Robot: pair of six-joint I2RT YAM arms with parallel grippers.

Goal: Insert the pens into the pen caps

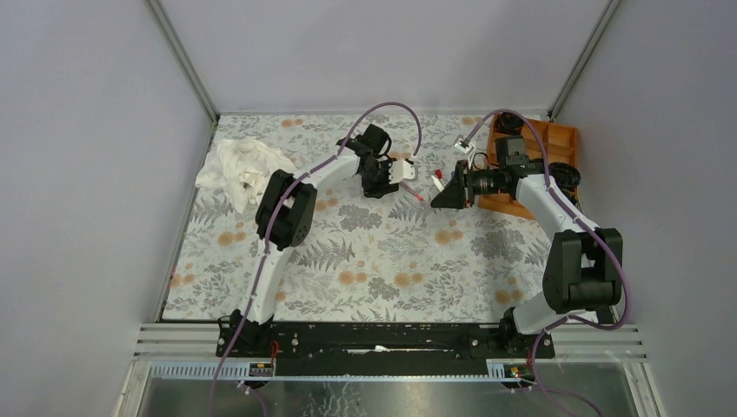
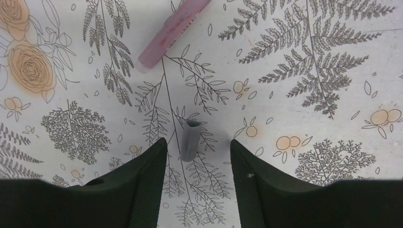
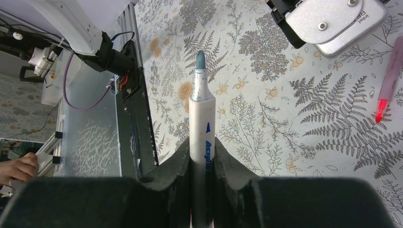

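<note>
My right gripper is shut on a white marker pen [image 3: 203, 126], its blue-grey tip bare and pointing away from the fingers. In the left wrist view a small grey pen cap [image 2: 191, 141] lies on the patterned cloth, its hollow end toward the top of the view. My left gripper stands part open above the cloth, with the cap appearing between its fingers, nearer the left one, and nothing held. A pink pen lies beyond the cap; its red tip [image 3: 380, 110] is uncovered in the right wrist view.
A crumpled white cloth [image 1: 243, 169] lies at the table's left. An orange-brown sectioned box [image 1: 561, 137] with black coils stands at the back right. A small red item [image 1: 438, 174] shows near the right gripper. The front middle of the table [image 1: 382, 252] is clear.
</note>
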